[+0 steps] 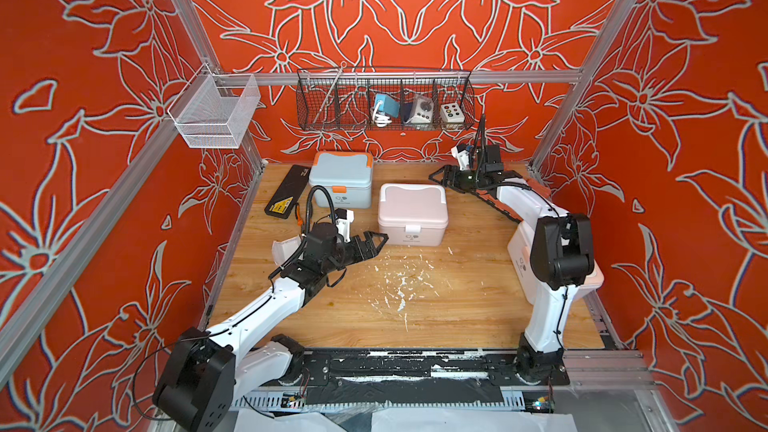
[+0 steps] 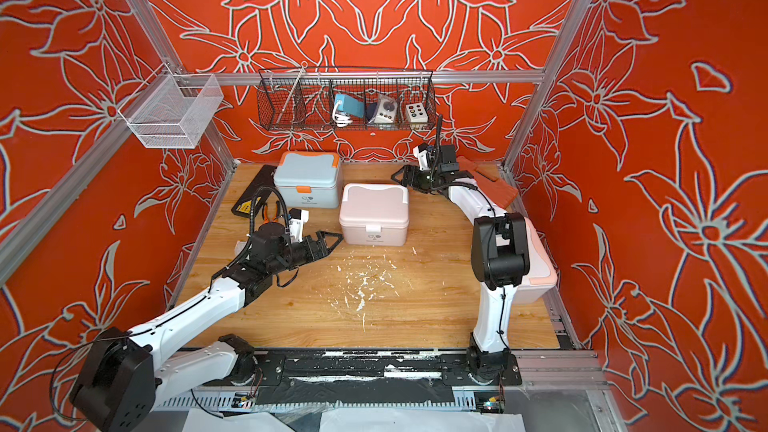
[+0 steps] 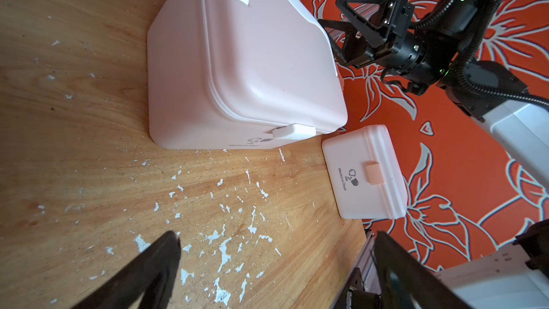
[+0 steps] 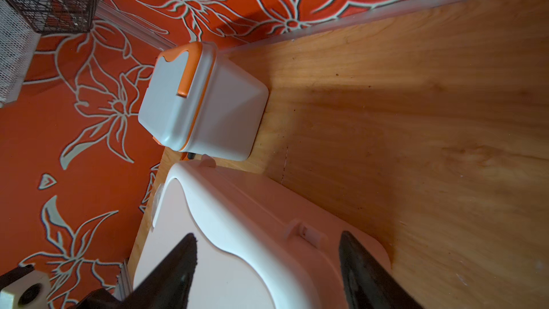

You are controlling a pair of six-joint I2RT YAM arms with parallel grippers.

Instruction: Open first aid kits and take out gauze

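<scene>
A pink first aid kit [image 1: 413,205] stands shut near the middle of the table, its front latch [image 3: 294,132] down. A grey-blue kit [image 1: 342,174] with orange trim is shut at the back left. A third kit [image 2: 537,272], white and peach, sits at the right edge, partly behind my right arm. My left gripper [image 1: 379,241] is open by the pink kit's front left corner, with nothing between its fingers. Beside that kit's back right side is my right gripper [image 1: 440,177], its fingers [image 4: 178,266] apart and empty. No gauze shows.
A long black box [image 1: 288,192] lies at the back left, near something orange-handled [image 2: 272,211]. A reddish flat item [image 2: 489,185] lies behind my right arm. Wire baskets [image 1: 384,100] hang on the back wall. The front middle of the table is clear apart from white flecks.
</scene>
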